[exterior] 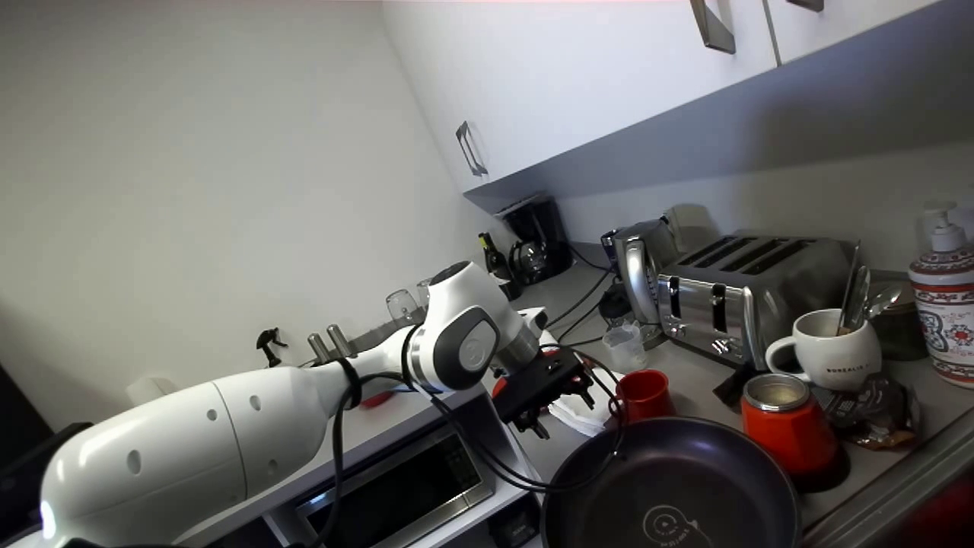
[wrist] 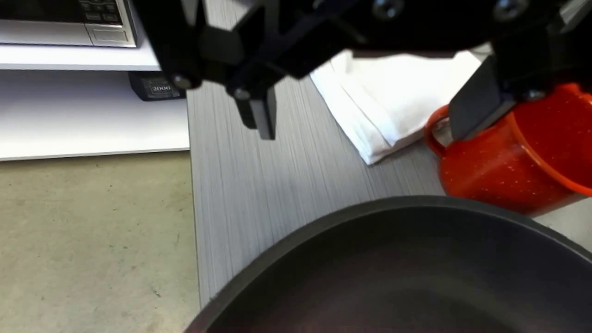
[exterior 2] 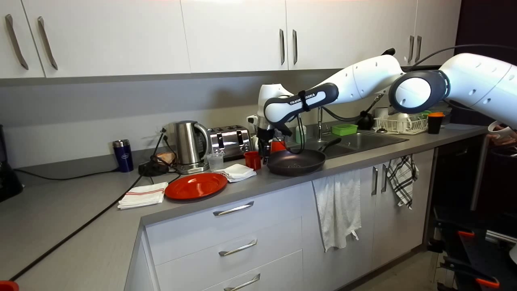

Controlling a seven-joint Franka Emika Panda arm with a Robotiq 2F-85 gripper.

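Note:
My gripper is open in the wrist view, its two fingers well apart and nothing held between them. One dark finger pad point(wrist: 264, 117) hangs over bare grey counter. The other stands in front of the handle side of a red speckled mug point(wrist: 494, 172); whether it touches the mug cannot be told. A folded white cloth point(wrist: 383, 105) lies between and beyond the fingers. The black frying pan point(wrist: 399, 261) fills the lower part of this view. Exterior view 2 shows the gripper low over the counter, beside the pan point(exterior 2: 295, 162) and mug point(exterior 2: 252, 160).
Left of the white cloth point(exterior 2: 237, 172) lies a red plate point(exterior 2: 196, 186), with another folded cloth point(exterior 2: 143, 195) beside it. A kettle point(exterior 2: 186, 145) and toaster point(exterior: 758, 288) stand behind. A red pot point(exterior: 790, 425) sits near the pan. Counter at far left is mostly clear.

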